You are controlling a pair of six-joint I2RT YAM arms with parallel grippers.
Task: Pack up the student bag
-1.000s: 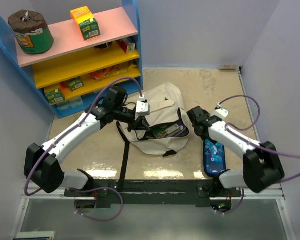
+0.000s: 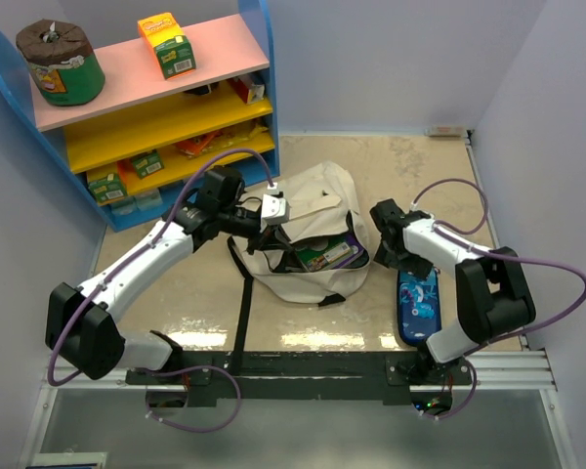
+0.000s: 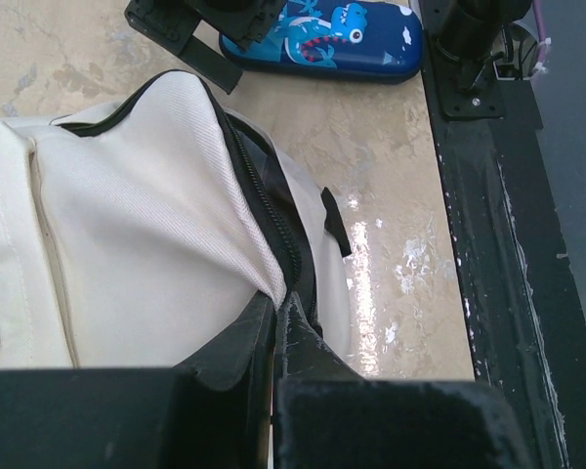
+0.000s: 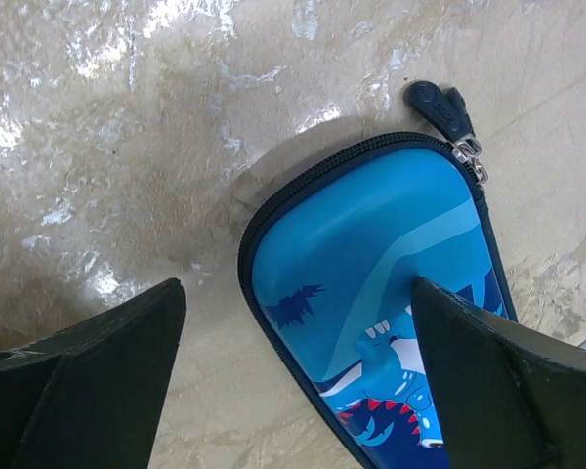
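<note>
The white bag (image 2: 308, 200) lies open in the middle of the table, books visible inside in the top view. My left gripper is shut at the bag's zipped flap edge, pinched at the fabric by the zipper. A blue dinosaur pencil case (image 4: 361, 264) lies at the right of the table. My right gripper hangs open over the case's zipper-pull end, one finger off the case's side and the other over its lid, with nothing held.
A shelf unit (image 2: 166, 117) with boxes and a roll stands at the back left. A black strap (image 2: 244, 313) trails from the bag toward the front edge. The table behind the case is clear, with a wall to the right.
My right arm has shifted rightward from beside the bag to over the end of the pencil case. The left arm and bag look unchanged.
</note>
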